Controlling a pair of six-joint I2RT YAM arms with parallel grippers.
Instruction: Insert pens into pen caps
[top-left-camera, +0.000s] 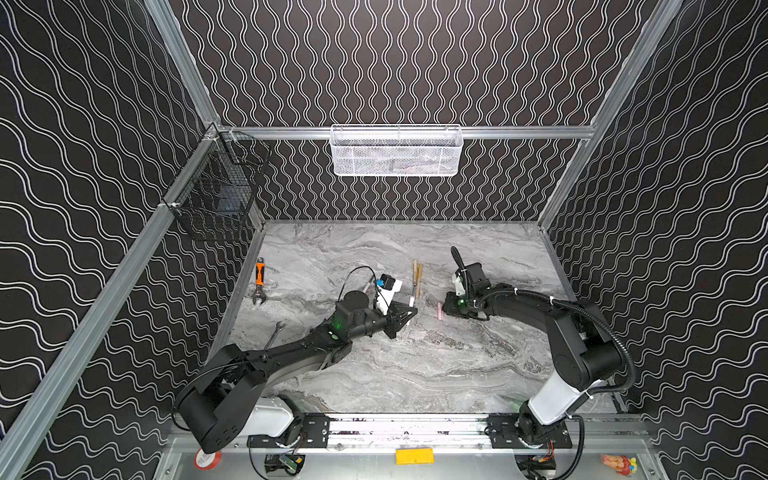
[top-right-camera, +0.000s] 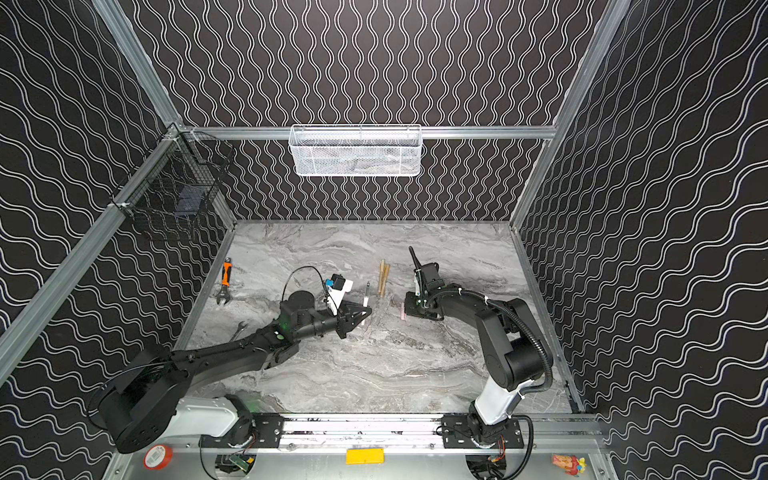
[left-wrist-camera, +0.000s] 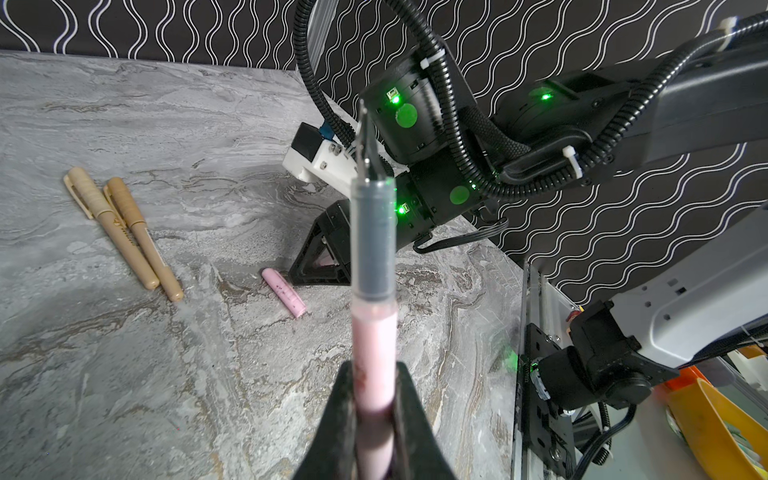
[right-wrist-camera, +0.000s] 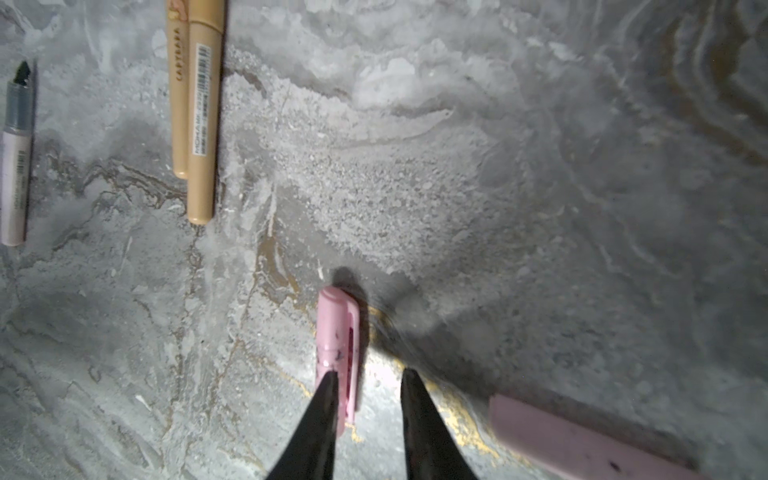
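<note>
Shut on an uncapped pink pen, my left gripper has the pen's grey collar and tip pointing away from its fingers. A pink cap with a clip lies on the marble table; in the left wrist view this cap is just beside my right gripper. That right gripper is partly open over the table, with a gap between its fingers, and its left finger overlaps the cap's lower end in view. A second pink piece lies to the right of the fingers, partly cut off.
Two beige pens lie side by side farther back. Another uncapped pen with a dark tip lies beyond them to the left. An orange-handled wrench is at the table's left. The table's back is mostly clear.
</note>
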